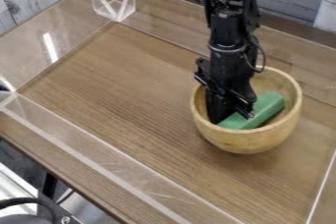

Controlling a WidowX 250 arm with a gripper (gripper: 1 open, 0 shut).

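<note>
A wooden bowl (247, 138) stands on the right half of the table and holds a green oblong object (269, 107). The black gripper (231, 106) reaches down into the bowl's left side, beside the green object. Its fingertips are dark and largely hidden there, so I cannot see whether anything is between them.
The wooden table (118, 110) is clear to the left and front. A clear plastic V-shaped holder (116, 4) is at the back left, and a white cylinder (329, 12) stands at the back right.
</note>
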